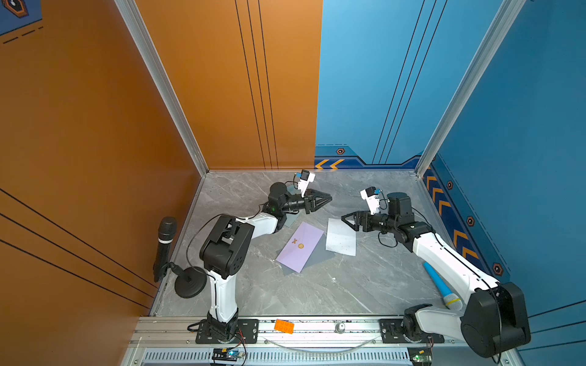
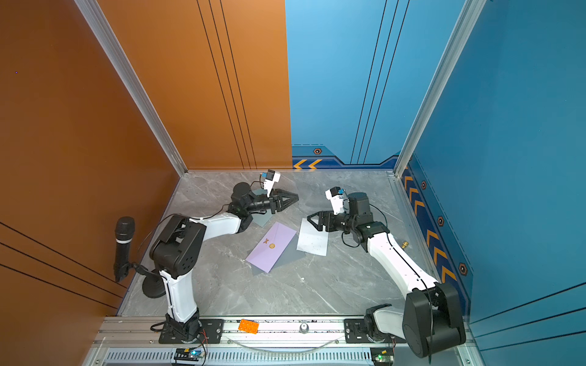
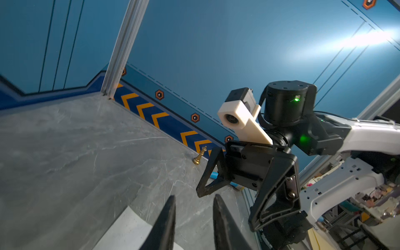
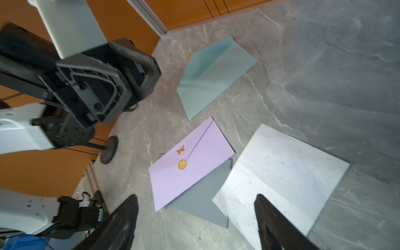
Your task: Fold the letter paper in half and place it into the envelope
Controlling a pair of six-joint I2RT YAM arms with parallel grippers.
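Observation:
White letter paper (image 4: 287, 175) with a crease lies on the table right of the lilac envelope (image 4: 191, 162), which rests over a grey sheet (image 4: 204, 198). My left gripper (image 1: 324, 201) hangs above and behind the paper, its fingers apart with nothing between them. My right gripper (image 1: 348, 220) is open over the paper's upper part, nothing held.
A pale teal sheet (image 4: 214, 73) lies at the back left. A microphone stand (image 1: 189, 281) is at the left, a blue cylinder (image 1: 438, 280) at the front right, a gold chess piece (image 3: 200, 156) near the right wall.

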